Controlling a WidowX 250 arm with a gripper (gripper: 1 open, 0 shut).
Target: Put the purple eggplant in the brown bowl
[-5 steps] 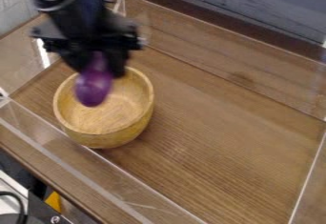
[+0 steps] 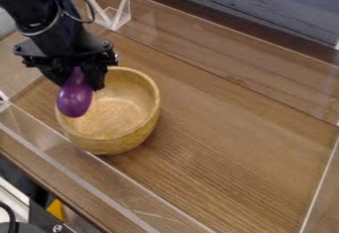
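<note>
The purple eggplant (image 2: 75,99) hangs from my gripper (image 2: 77,74), which is shut on its upper end. It overlaps the left side of the brown bowl (image 2: 130,113) in the camera view. Whether its lower end touches the bowl or hangs clear, I cannot tell. Nothing else shows inside the bowl. The dark arm reaches down from the upper left and covers part of the table behind the bowl.
Clear plastic panels stand behind the arm at the back left. Wide bare wooden table (image 2: 232,128) lies to the right of the bowl. Cables (image 2: 11,217) and a yellow piece are at the lower left, off the table edge.
The gripper and eggplant have moved left, to the bowl's left side, and appear a little lower than about a second ago. The bowl has stayed in place.
</note>
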